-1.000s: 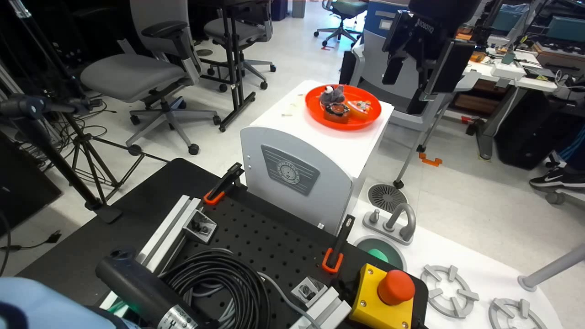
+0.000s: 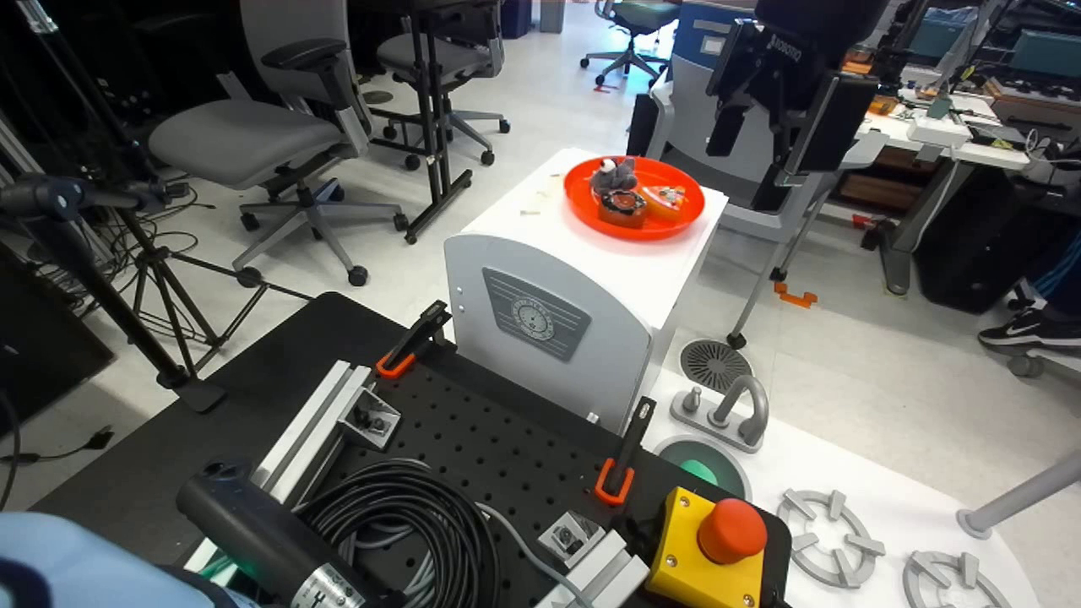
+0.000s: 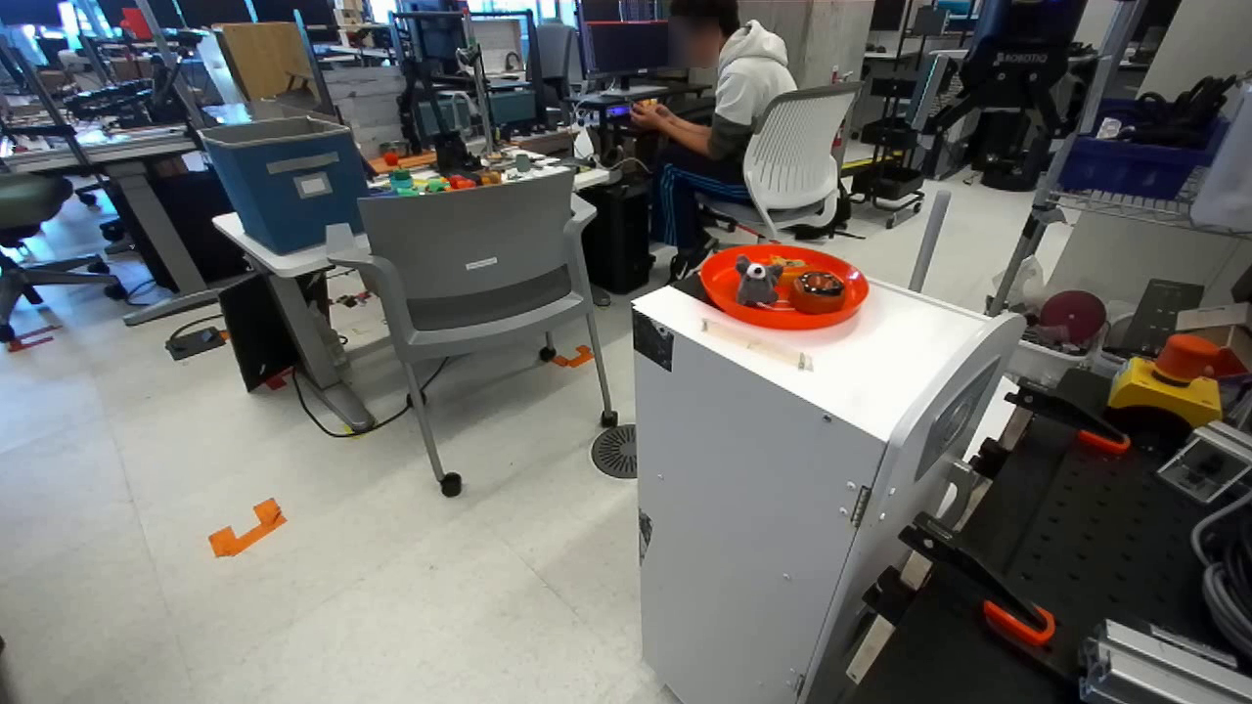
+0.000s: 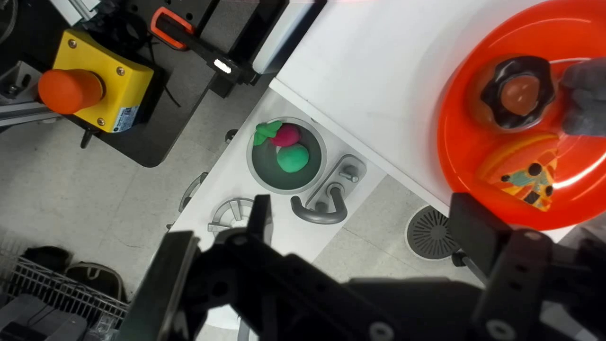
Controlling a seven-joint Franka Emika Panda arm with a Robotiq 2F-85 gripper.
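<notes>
High above the white cabinet and toy counter, my gripper [image 2: 762, 152] stands open, its fingers wide apart and nothing between them. An orange-red plate [image 2: 660, 225] rests on the cabinet top. On it are a grey plush animal [image 3: 759, 283], a brown round dessert-like toy with dark icing [image 4: 518, 94] and an orange wedge-shaped toy [image 4: 520, 170]. In the wrist view, the round grey sink [image 4: 267, 177] holds a green ball-like toy [image 4: 293, 158] and a magenta toy with green leaves [image 4: 285, 135]. The plush is cut off by the wrist view's right edge.
A grey faucet [image 4: 321, 215] rises beside the sink, with a stove burner grate [image 2: 831, 539] nearby. Black clamps [image 2: 630, 446] and a yellow emergency-stop box [image 2: 709, 547] stand along the black perforated table [image 2: 486, 415]. The cabinet top [image 3: 810, 364] is bare beside the plate.
</notes>
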